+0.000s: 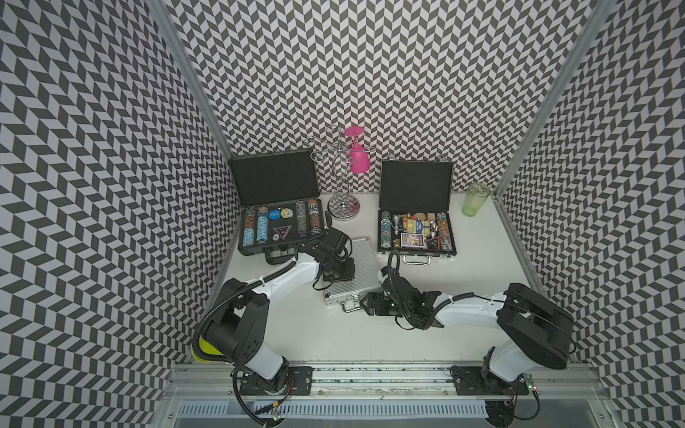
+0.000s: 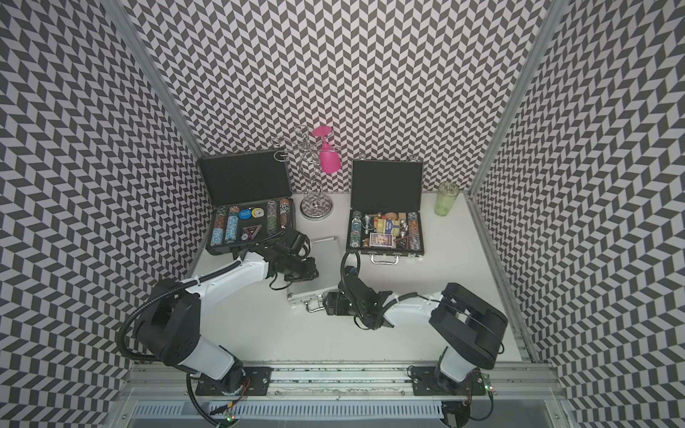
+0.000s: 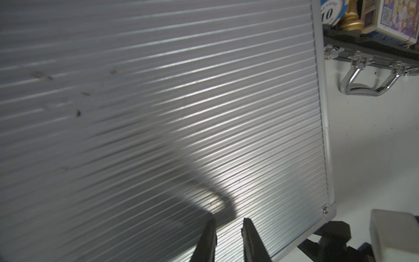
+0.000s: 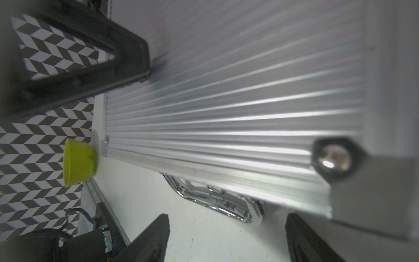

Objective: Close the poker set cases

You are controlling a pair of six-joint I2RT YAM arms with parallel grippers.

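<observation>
A silver ribbed case (image 1: 364, 260) lies flat and shut in the middle of the table. Over its lid is my left gripper, its fingertips a narrow gap apart with lid surface behind them; whether they grip anything is unclear. In the right wrist view, a black finger (image 4: 131, 61) of that gripper comes down against the lid. My right gripper stands open at the case's front corner; the case handle (image 4: 213, 203) shows beyond its spread fingers. Two black-lined cases stand open with lids raised: the left chip case (image 1: 282, 224) and the right case (image 1: 416, 234).
Between the open cases stands a chrome stand (image 1: 344, 205) with a pink goblet (image 1: 359, 160). A green glass (image 1: 476, 199) is at the back right, a yellow bowl (image 4: 79, 162) at the left edge. The table's right front (image 1: 456, 342) is free.
</observation>
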